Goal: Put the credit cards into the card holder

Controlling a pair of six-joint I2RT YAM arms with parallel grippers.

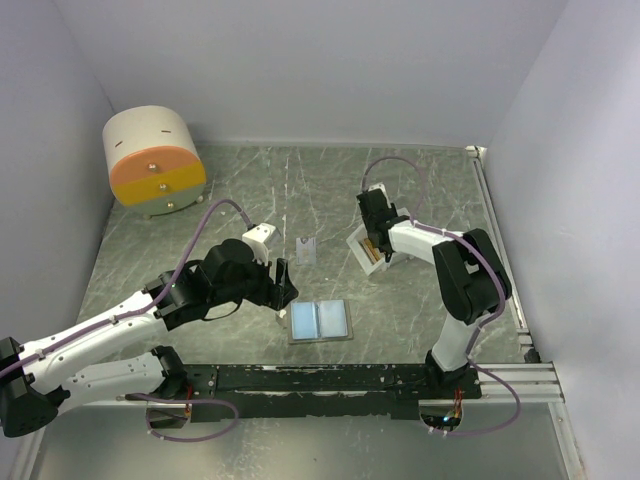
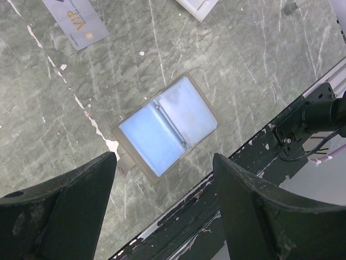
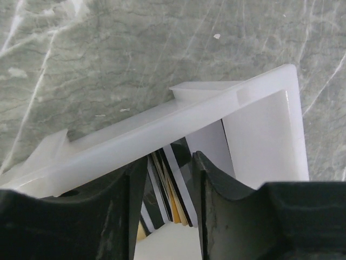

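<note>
A white tray (image 1: 356, 243) holds dark, silver and gold cards (image 3: 178, 184). My right gripper is over it, fingers part open, tips down among the cards; whether it grasps any cannot be told. The blue card holder (image 1: 318, 319), two panels on a grey base (image 2: 152, 137), lies open at the front middle. A loose silver card (image 2: 78, 24) lies behind it (image 1: 306, 250). My left gripper is open and empty, above the table just left of the holder in the top view.
A white drawer box (image 1: 150, 150) with orange and yellow fronts stands at the back left. Bare marble table (image 1: 250, 170) surrounds the holder and tray. The front edge has a black rail (image 1: 300, 377).
</note>
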